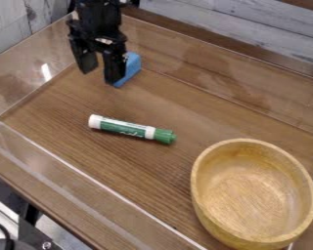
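Observation:
My black gripper (99, 61) is open at the top left of the camera view, low over the wooden table, just left of a blue object (129, 70). The blue object lies on the table, partly hidden behind the gripper. A green and white cylinder (130, 128) lies on its side near the middle of the table, in front of the gripper and apart from it.
An empty yellow round wooden bowl (254, 192) sits at the lower right. Bare wood (225, 88) fills the right and upper right. The table's left edge runs diagonally down to the bottom, with dark cables beyond it at lower left.

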